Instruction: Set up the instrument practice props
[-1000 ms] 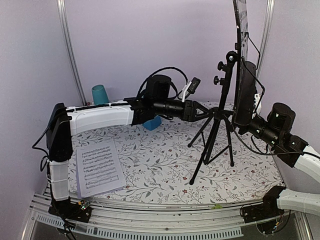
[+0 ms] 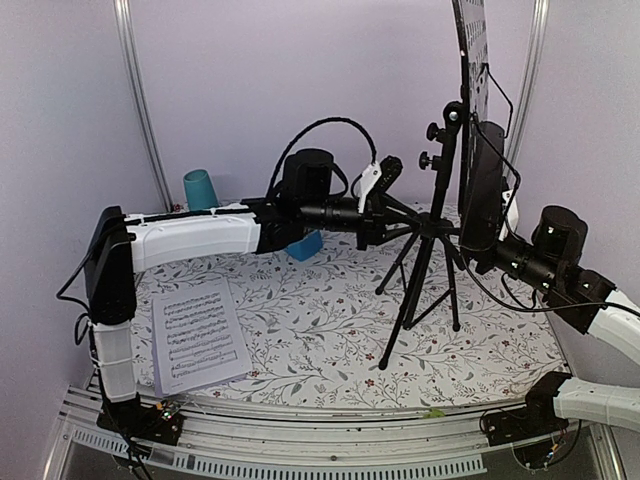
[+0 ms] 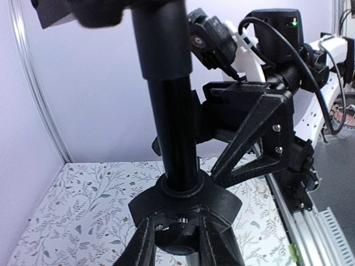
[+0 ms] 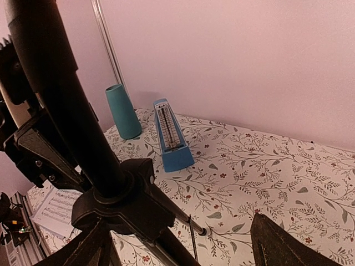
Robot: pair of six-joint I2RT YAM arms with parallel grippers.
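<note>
A black music stand stands on its tripod at the right of the table, its tall desk rising out of the top view. My left gripper is shut on a black part protruding from the stand's hub, below the pole. From the right, my right gripper faces the stand, its fingers wide apart. The hub lies close by the left finger in the right wrist view, and nothing shows clamped there. In the top view the desk hides the right gripper's tips. Sheet music lies flat at the left.
A blue metronome and a teal cup stand toward the back. Cables hang around the desk near my right arm. The patterned table is clear at its front middle.
The stand's upper part and desk have shifted slightly left, and its right foot has also moved a little left. My left wrist has turned slightly at the hub. The right arm looks unmoved.
</note>
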